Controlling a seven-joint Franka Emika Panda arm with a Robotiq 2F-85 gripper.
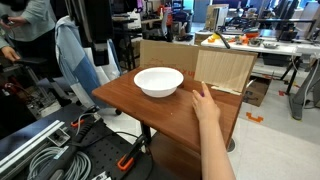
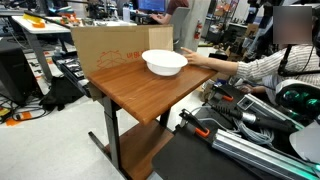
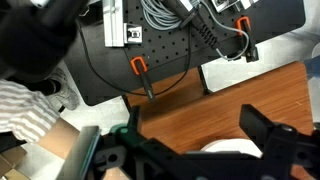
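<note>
A white bowl [image 1: 158,82] stands upright on the brown wooden table [image 1: 188,125]. It looks empty in exterior view 2, where the bowl [image 2: 164,63] is near the table's back edge. My gripper hangs high and apart from the bowl, its two dark fingers spread with nothing between them. Only part of the bowl [image 3: 232,147] shows in the wrist view, behind the right finger. In exterior view 1, a person in a light shirt fills the upper left corner.
A person's bare hand [image 1: 205,103] reaches in over the table's right side, beside the bowl. Cardboard panels [image 2: 120,48] line the back edge. Cables [image 3: 165,15] and orange-handled clamps [image 3: 139,66] lie on the dark base. The table's front is clear.
</note>
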